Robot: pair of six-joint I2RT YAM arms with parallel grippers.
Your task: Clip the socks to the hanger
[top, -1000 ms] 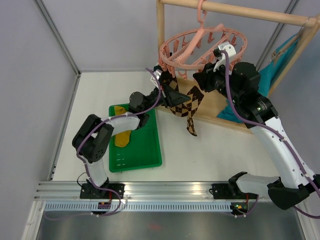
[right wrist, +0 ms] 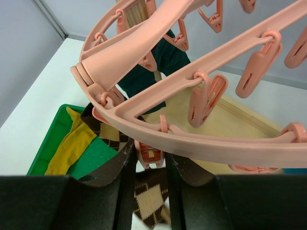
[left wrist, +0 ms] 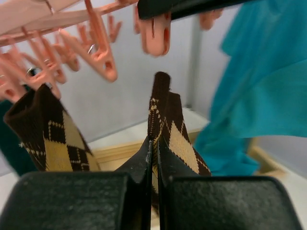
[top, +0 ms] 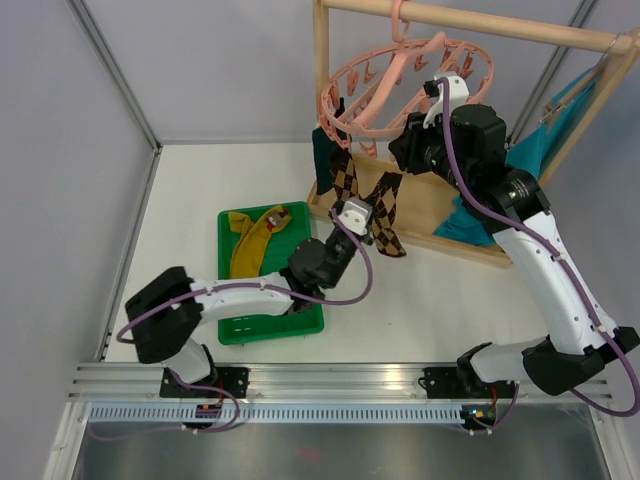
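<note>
A brown-and-tan checkered sock [top: 385, 208] hangs from my left gripper [top: 364, 212], which is shut on it. In the left wrist view, the narrow top of this sock [left wrist: 165, 112] rises above the fingertips, just below a pink clip [left wrist: 157, 36]. My right gripper is shut on a clip [right wrist: 150, 152] at the near rim of the round pink hanger [top: 372, 132]. A second checkered sock [left wrist: 55, 132] hangs at the hanger's left side, beside a dark teal sock [top: 324, 160].
A green tray [top: 222, 262] with a yellow sock [top: 250, 250] stands left of the hanger. The hanger hangs from a wooden bar [top: 500, 22]; turquoise cloth [top: 535, 150] drapes at right. The white table front is clear.
The left gripper has moved right and toward the front, and the sock in it hangs straighter, closer under the right gripper. The right arm has barely shifted, its gripper staying at the hanger's rim.
</note>
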